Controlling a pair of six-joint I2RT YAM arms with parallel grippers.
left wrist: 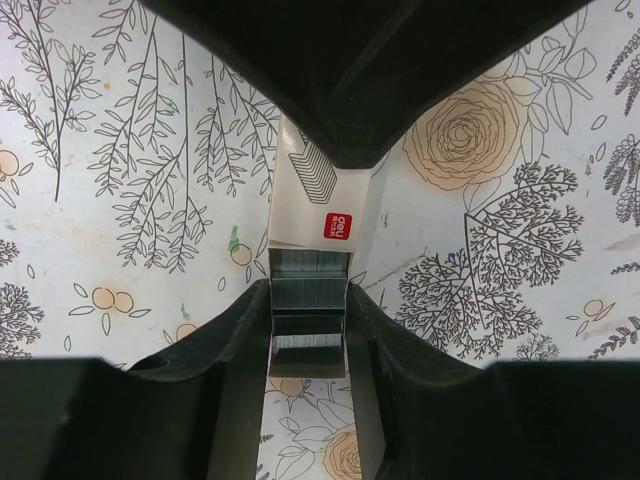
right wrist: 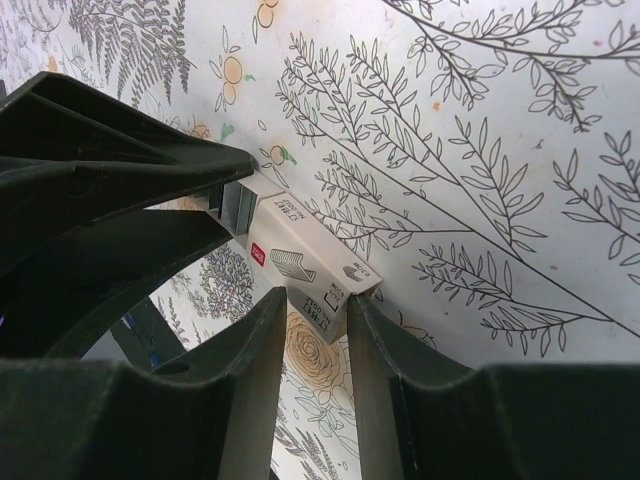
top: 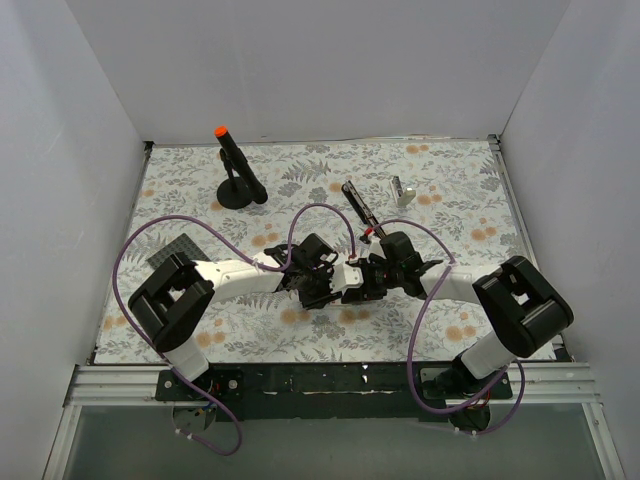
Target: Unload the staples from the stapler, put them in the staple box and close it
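A white box with a red label, holding dark staple strips at one end, is held just above the table between both grippers. My left gripper is shut on its dark-striped end. My right gripper has its fingertips at the white end of the box; whether they grip it is unclear. In the top view both grippers meet at the table's centre, largely hiding the box.
A dark stapler-like strip and a small pale object lie behind the right arm. A black stand is at back left, and a dark grey pad lies at left.
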